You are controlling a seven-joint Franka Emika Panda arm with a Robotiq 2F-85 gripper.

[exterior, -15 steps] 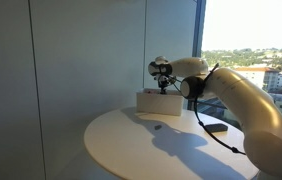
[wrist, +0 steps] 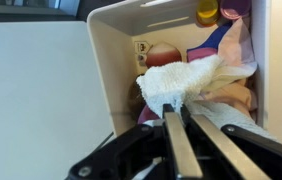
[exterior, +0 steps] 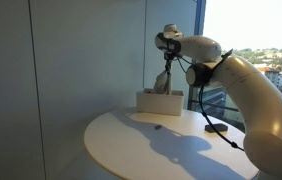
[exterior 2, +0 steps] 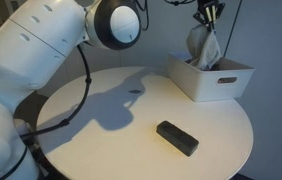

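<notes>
A whitish-grey cloth (exterior 2: pixel 203 45) hangs from my gripper (exterior 2: pixel 211 16), which is shut on it above the white bin (exterior 2: pixel 207 83). In the wrist view the cloth (wrist: pixel 178 82) bunches up below the fingers (wrist: pixel 182 150), and its lower part overlaps the view into the bin. From the first exterior view, the cloth (exterior: pixel 162 80) reaches down toward the bin's opening; whether its lower end is clear of the rim is hard to tell.
Inside the bin lie a reddish-brown round thing (wrist: pixel 162 54), a yellow container (wrist: pixel 208 11) and pinkish items (wrist: pixel 239 48). A dark oblong object (exterior 2: pixel 177 138) and a small dark item (exterior 2: pixel 135 92) rest on the round white table (exterior 2: pixel 106 118), otherwise largely clear.
My gripper has risen from low over the bin to well above it. The cloth now hangs from it, where before none showed outside the bin.
</notes>
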